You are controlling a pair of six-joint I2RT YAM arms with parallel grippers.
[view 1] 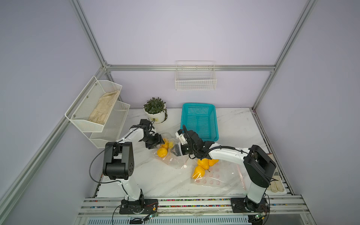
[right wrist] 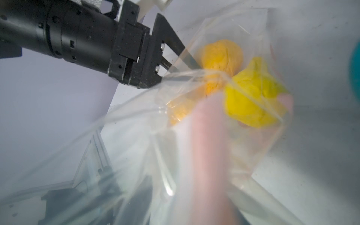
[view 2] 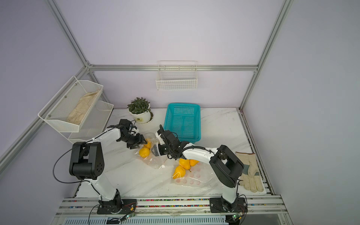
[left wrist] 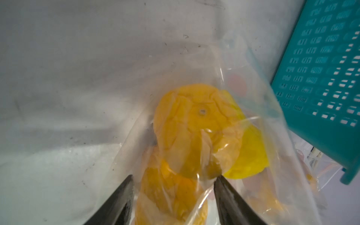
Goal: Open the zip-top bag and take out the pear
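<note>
A clear zip bag [view 1: 172, 162] lies between my two arms. Inside are orange fruits [right wrist: 221, 56] and a yellow pear-shaped one [right wrist: 255, 91]. My left gripper is open at the bag's left side; its fingers [left wrist: 120, 200] stand apart with clear film and part of an orange fruit [left wrist: 168, 191] showing between and beyond them. In the top left view my right gripper [view 1: 175, 150] is at the bag's right side. Film and a blurred pink strip [right wrist: 209, 150] cover its fingers in the right wrist view, so their state and grip on the film are unclear.
A second clear bag [view 1: 225, 178] with several yellow-orange fruits lies front right, below my right arm. The teal basket [view 1: 198, 116] stands behind, close to the right gripper. A potted plant [view 1: 154, 108] is behind the left gripper. The front left table is clear.
</note>
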